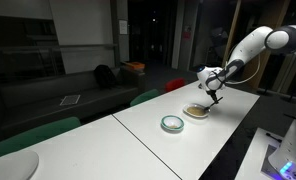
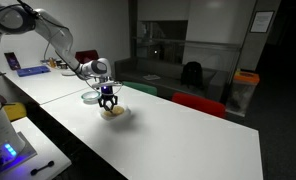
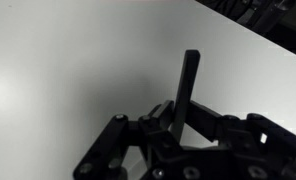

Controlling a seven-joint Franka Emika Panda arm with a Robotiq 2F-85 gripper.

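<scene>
My gripper is shut on a dark, narrow, flat utensil [image 3: 189,72], whose upper end sticks out past the fingers in the wrist view. What shape its other end has is hidden. In exterior view 1, the gripper [image 1: 212,98] is low over the table beside a white plate [image 1: 186,110] with a brown, flat food-like patch [image 1: 197,111] on it. Exterior view 2 shows the gripper [image 2: 109,101] right over that plate [image 2: 127,116]; whether the utensil touches the plate or the brown patch cannot be made out.
A pale bowl with a greenish rim [image 1: 172,123] stands on the white table [image 1: 128,145] near the plate. Red [image 2: 188,103] and green [image 2: 135,91] chairs line the table's side. Much of the long tabletop is clear.
</scene>
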